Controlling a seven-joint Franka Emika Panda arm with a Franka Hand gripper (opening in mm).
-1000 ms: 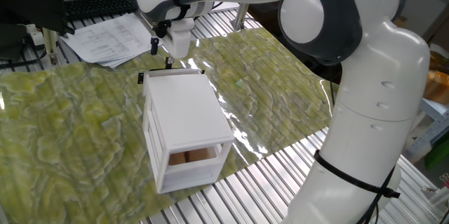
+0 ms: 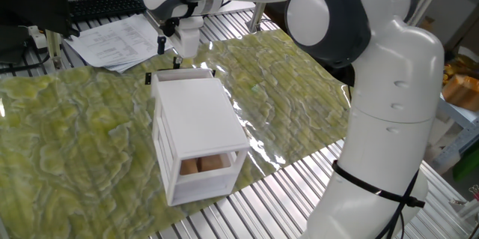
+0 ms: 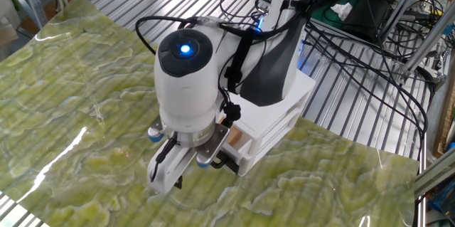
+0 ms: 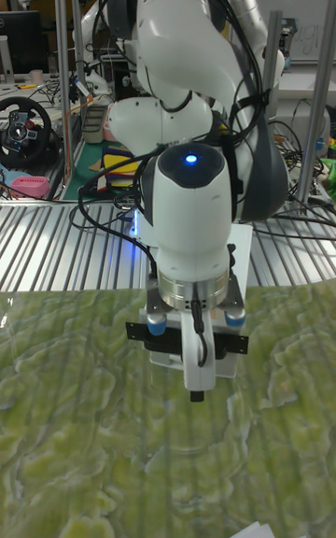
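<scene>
A white box-shaped cabinet (image 2: 198, 119) stands on the green patterned mat, its near end showing an opening with brown inside. At its far end, a white drawer-like part (image 2: 183, 76) sticks out a little beyond the top panel. A black bar (image 4: 164, 338) runs across that end; whether it belongs to the drawer or the hand is unclear. My gripper (image 2: 178, 64) points down at the far end, close against the bar. Seen edge-on, the white hand (image 4: 198, 354) hides the gap between the fingers, so neither its opening nor any grip shows.
Papers (image 2: 116, 42) and a keyboard (image 2: 105, 7) lie behind the mat (image 3: 64, 106). Wide stretches of mat are free on both sides of the cabinet. Cables (image 3: 348, 63) hang near the arm's base.
The hand has shifted slightly away from the cabinet's top panel. A gap has opened at the far end, with the white drawer-like part and black bar farther out. The top panel has stayed put.
</scene>
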